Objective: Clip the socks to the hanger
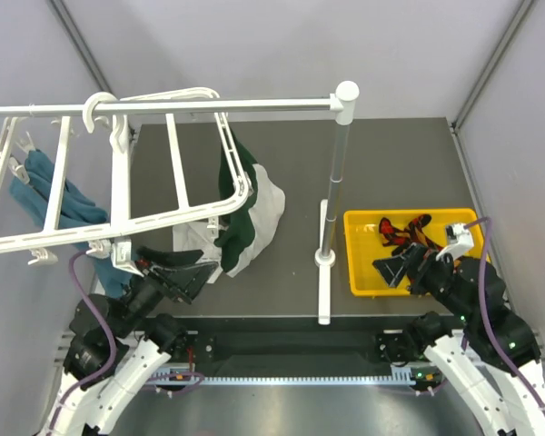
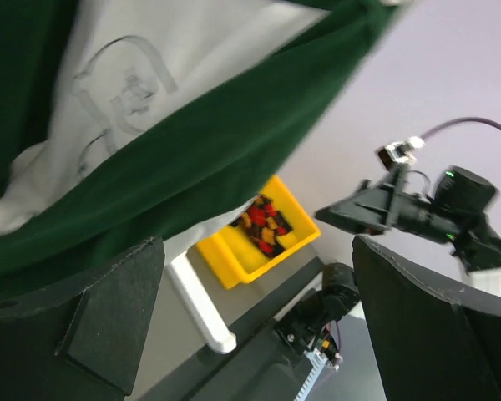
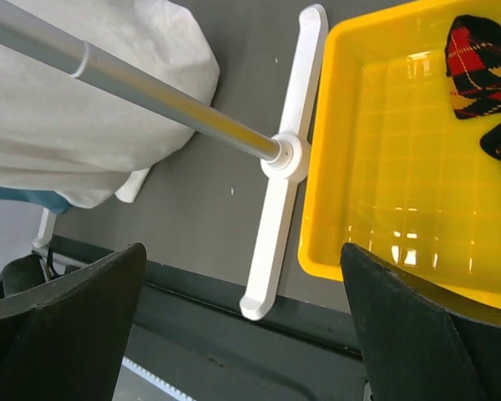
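Red and black patterned socks (image 1: 405, 231) lie in the yellow bin (image 1: 363, 283); part of them shows at the right of the right wrist view as plaid cloth (image 3: 483, 71). The white clip hanger (image 1: 120, 173) hangs from the rack's bar at the left, with small clips (image 1: 43, 256) along its frame. My left gripper (image 1: 200, 269) stands open below the hanger's front edge, close to the hanging green and white cloth, nothing between its fingers. Over the bin's left part, my right gripper (image 1: 396, 271) is open and empty, pointing left.
A green and white cloth (image 1: 245, 222) and a blue cloth (image 1: 68, 204) hang from the hanger. The rack's upright pole (image 1: 332, 195) and its white foot (image 1: 324, 291) stand between the arms. Grey table lies bare behind the bin.
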